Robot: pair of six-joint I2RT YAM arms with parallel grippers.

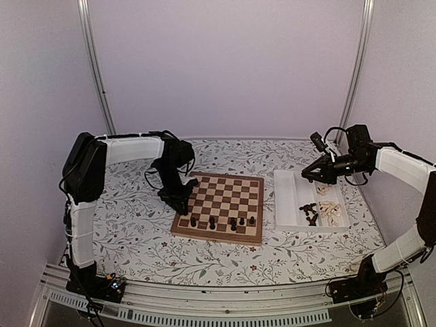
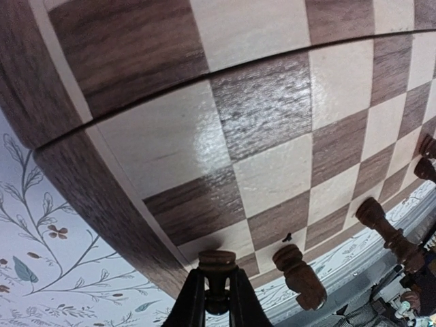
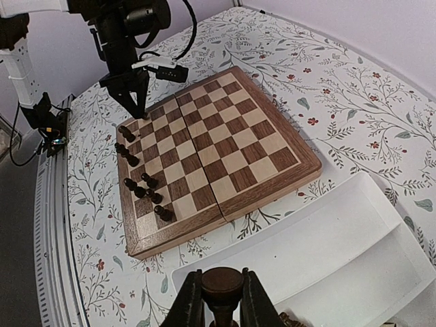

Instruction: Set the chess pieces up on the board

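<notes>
The chessboard [image 1: 225, 197] has a row of dark pieces along its near edge, among them a dark knight [image 2: 300, 279] and a tall piece [image 2: 388, 231]. My left gripper [image 1: 178, 206] is at the board's near-left corner, shut on a dark chess piece [image 2: 216, 266], which is over the corner square. My right gripper [image 1: 313, 174] hangs above the piece tray, shut on a dark chess piece [image 3: 222, 283], seen close in the right wrist view.
The white tray [image 1: 289, 197] right of the board holds dark pieces [image 1: 310, 211] and light pieces [image 1: 330, 211] in compartments. The table left of and behind the board is clear.
</notes>
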